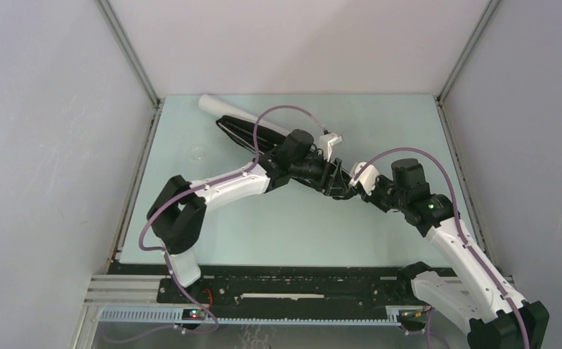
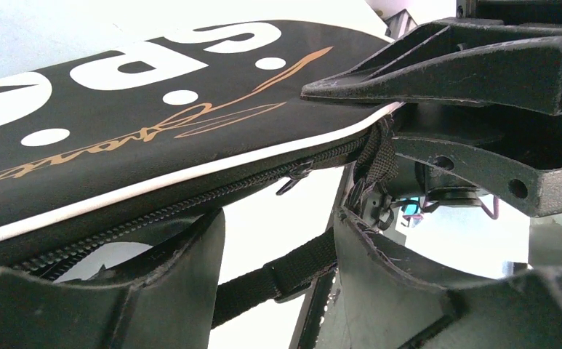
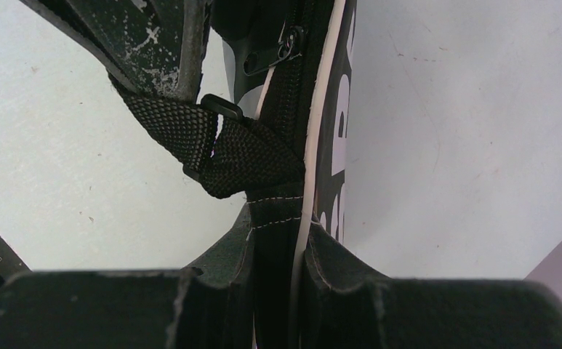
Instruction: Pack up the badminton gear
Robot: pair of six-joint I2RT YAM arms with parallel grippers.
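Note:
A long black racket bag (image 1: 245, 134) with white lettering lies diagonally across the table, its right end hidden under my grippers in the top view. The right gripper has its fingers pressed on both sides of the bag's narrow end, by the white piping. My left gripper is open beside the zipper edge, and a black webbing strap (image 2: 303, 262) shows in the gap between its fingers. The zipper pull (image 2: 296, 174) lies just above that gap. In the right wrist view the zipper pull (image 3: 285, 47) hangs near a left finger (image 3: 147, 43).
A white tube (image 1: 223, 109) rests behind the bag along its far side. A clear round item (image 1: 198, 153) is on the left of the table (image 1: 278, 233). The front and right-rear areas are bare.

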